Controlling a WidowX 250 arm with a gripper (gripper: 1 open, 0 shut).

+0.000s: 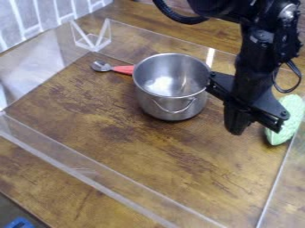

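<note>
A steel pot [169,89] with a wire handle stands on the wooden table. My black gripper [236,123] is low at the pot's right, between it and a pale green textured object [284,123], which it partly hides. The fingertips point down; the gripper looks shut, with nothing visible between them. A spoon with a red handle [121,69] lies behind the pot to the left.
Clear plastic walls [84,174] border the work area. The bare wood [143,160] in front of the pot is free. A blue object [17,222] sits at the bottom left corner, outside the walls.
</note>
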